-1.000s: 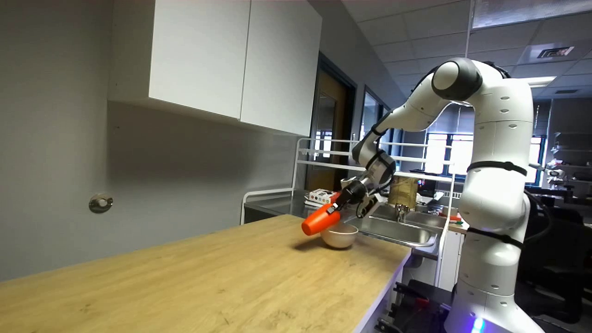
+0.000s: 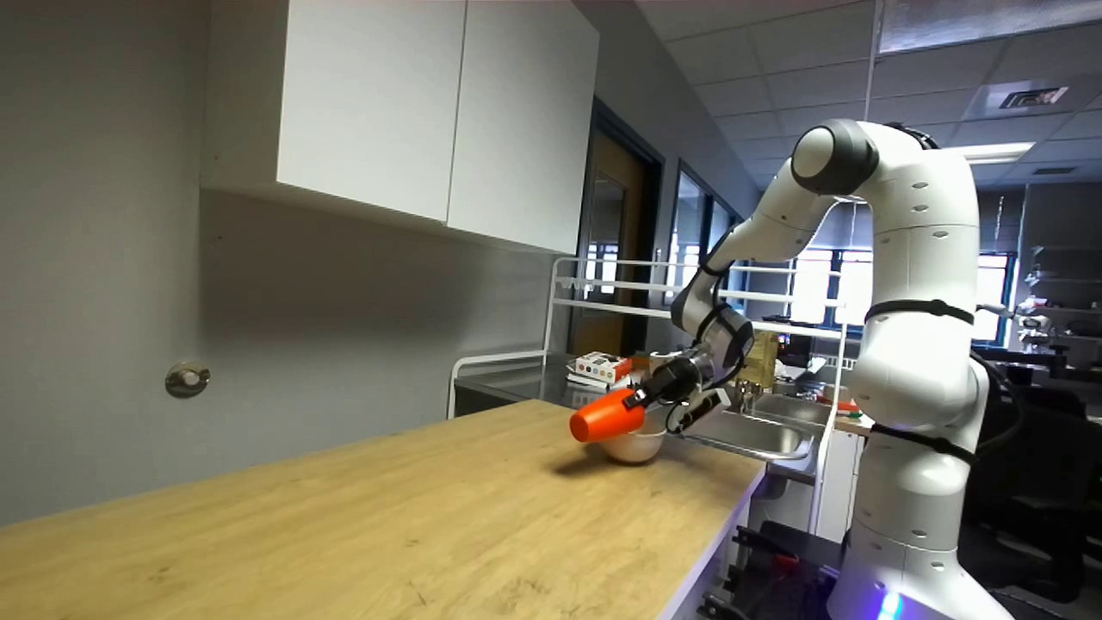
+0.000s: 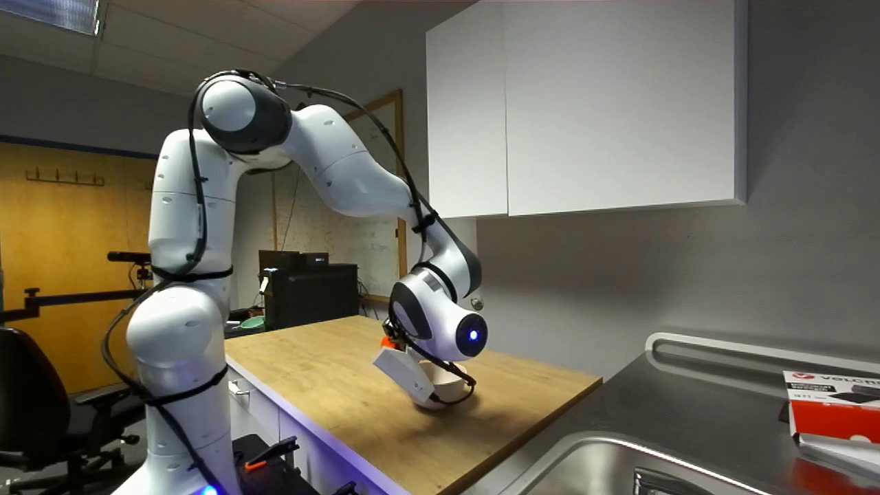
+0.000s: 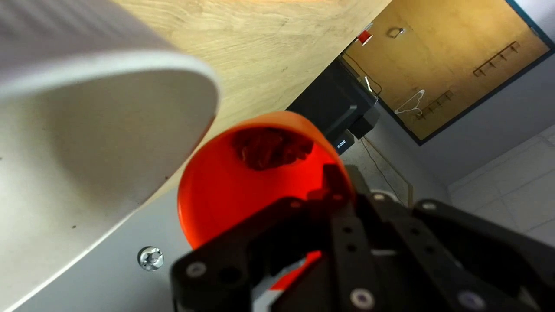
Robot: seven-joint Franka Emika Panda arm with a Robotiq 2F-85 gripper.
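Note:
An orange cup [image 2: 606, 415] is held tilted almost onto its side above the wooden counter, and my gripper [image 2: 638, 397] is shut on it. In the wrist view, the mouth of the cup [image 4: 249, 182] faces the camera, with some dark red pieces inside along its upper wall. Beside it, the white bowl [image 4: 93, 151] fills the left side; its visible inside is bare except for a few specks. In exterior view 1 the bowl [image 2: 634, 448] stands upright on the counter, partly behind the cup and gripper. The arm hides most of the cup [image 3: 387, 342] in exterior view 2.
The wooden counter [image 2: 341, 517] is clear to the left of the bowl. A steel sink [image 2: 749, 430], a white rack [image 2: 620, 305] and a red-and-white box [image 3: 833, 404] are at the far end. White cabinets [image 2: 413, 114] hang above.
The cup has shifted slightly right, and its tilt is nearer to level. The wrist has lowered and moved right, now covering more of the bowl, which stays in place.

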